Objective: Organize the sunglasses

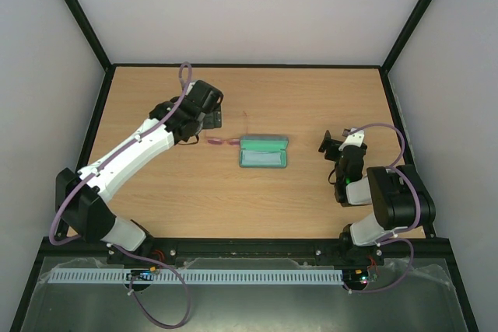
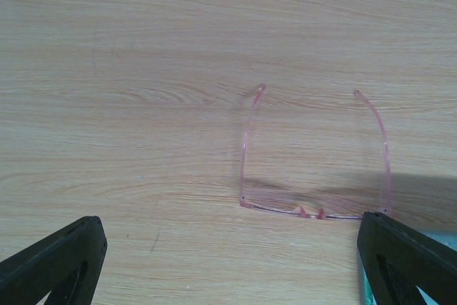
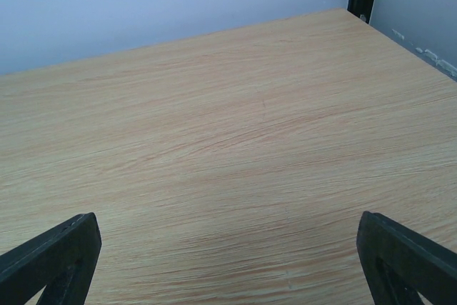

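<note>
Pink clear-framed sunglasses [image 2: 285, 211] lie on the table with both temples unfolded, pointing toward the far side. In the top view only the lenses [image 1: 224, 141] and one faint temple show clearly, the rest being behind the left arm. Touching or nearly touching their right end is an open green case [image 1: 263, 162], its inside empty. My left gripper is open above the table, its right finger covering part of the case. Off to the right, my right gripper [image 1: 334, 144] stands open with only bare table between its fingers.
Bare wooden table [image 1: 311, 200] surrounds the case on its front, back and right sides. Walls [image 1: 249, 9] and dark frame posts [image 1: 401, 126] bound the workspace.
</note>
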